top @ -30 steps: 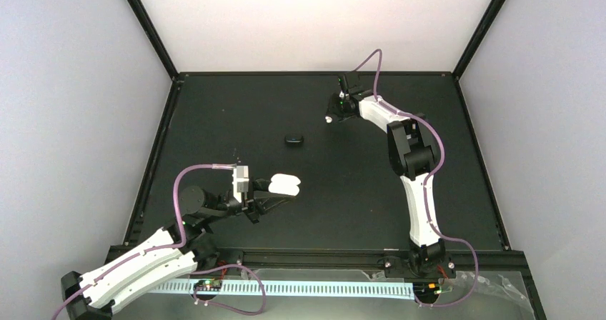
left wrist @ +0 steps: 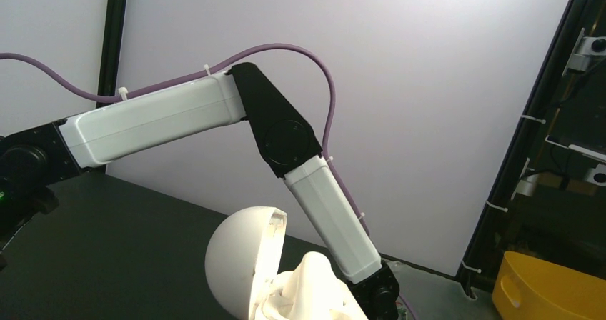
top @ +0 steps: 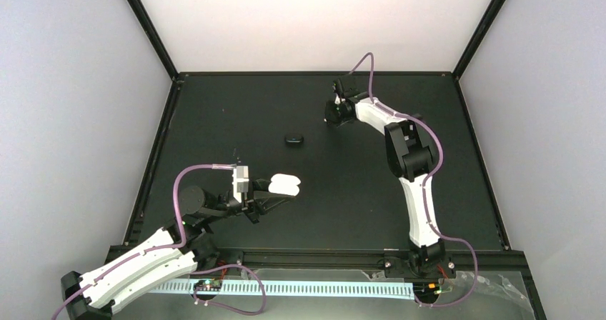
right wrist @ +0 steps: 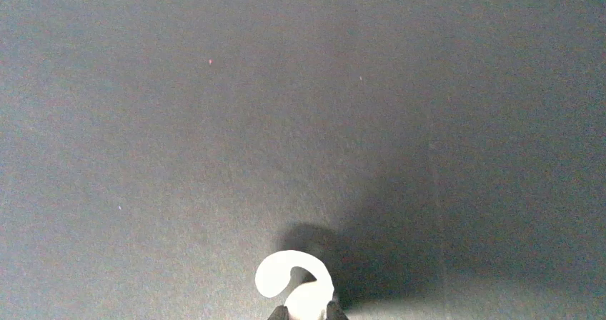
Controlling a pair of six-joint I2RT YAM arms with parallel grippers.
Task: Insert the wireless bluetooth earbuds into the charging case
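Observation:
The white charging case is held up off the table at front left, with my left gripper shut on it. Seen from the left wrist, its rounded lid stands raised from the body; whether the bump inside is an earbud I cannot tell. A white earbud with a hooked shape lies low over the dark table in the right wrist view. The fingertips of my right gripper are on both sides of its round part, close against it; whether they grip it is unclear. From above, my right arm's end hides this earbud.
A small black object lies near the middle of the table, left of the right gripper. Around both arms the black tabletop is mostly bare. A yellow bin stands outside the work area.
The right gripper has shifted slightly left and lower at the back of the table, now covering the white spot that showed at its tip. My left arm and the case have stayed still.

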